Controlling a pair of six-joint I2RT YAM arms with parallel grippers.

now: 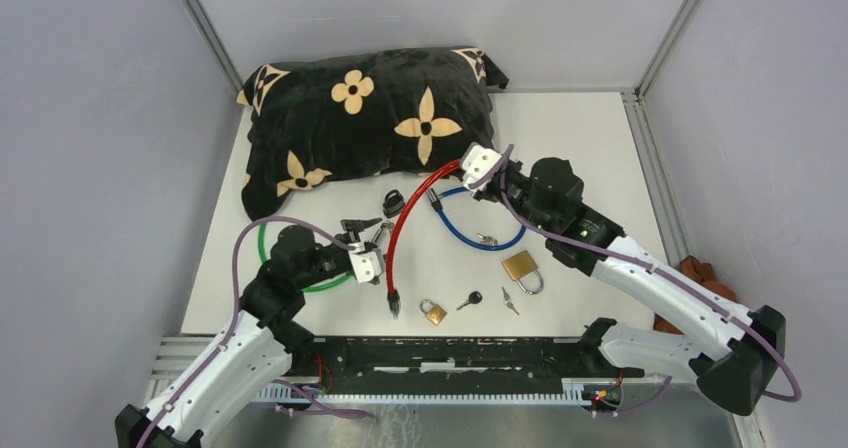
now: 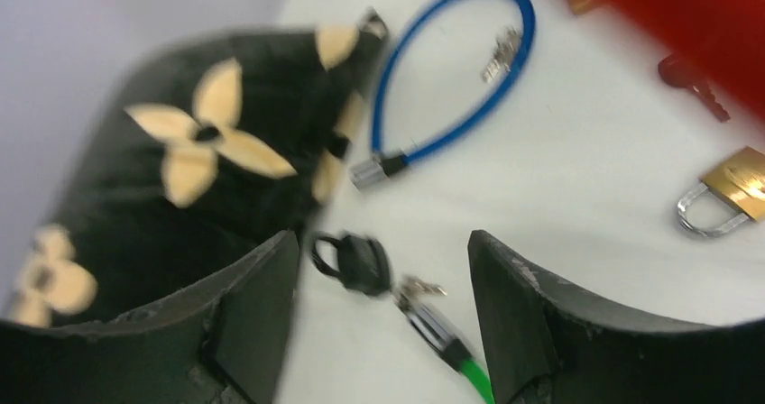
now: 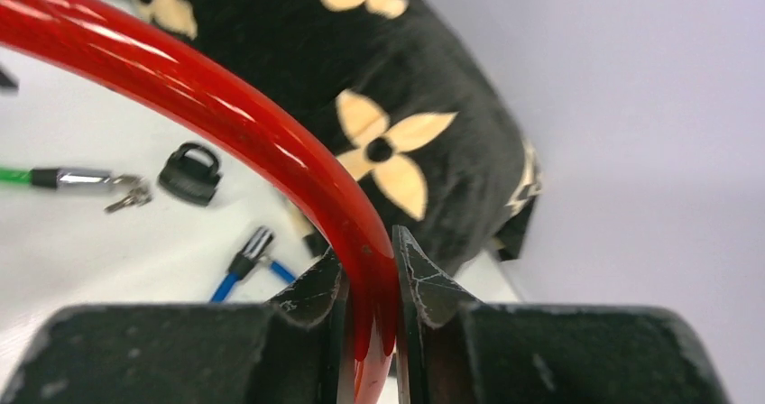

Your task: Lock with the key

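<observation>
In the top view, my right gripper (image 1: 482,171) is shut on the red cable lock (image 1: 403,222), which curves down and to the left to a dark grey end (image 1: 393,302). The right wrist view shows the red tube between the fingers. My left gripper stands open and empty, its fingers wide apart; in the top view it is just left of the red cable. At the table's front lie a black-headed key (image 1: 475,298), small keys (image 1: 510,300) and a small brass padlock (image 1: 433,312). The red tube blurs across the left wrist view's upper right.
A blue cable lock (image 1: 465,236) with keys, a larger brass padlock (image 1: 521,267), a black padlock (image 1: 393,203) and a green cable lock (image 1: 329,284) lie on the table. A dark flowered pillow (image 1: 375,118) fills the back. The table's right side is clear.
</observation>
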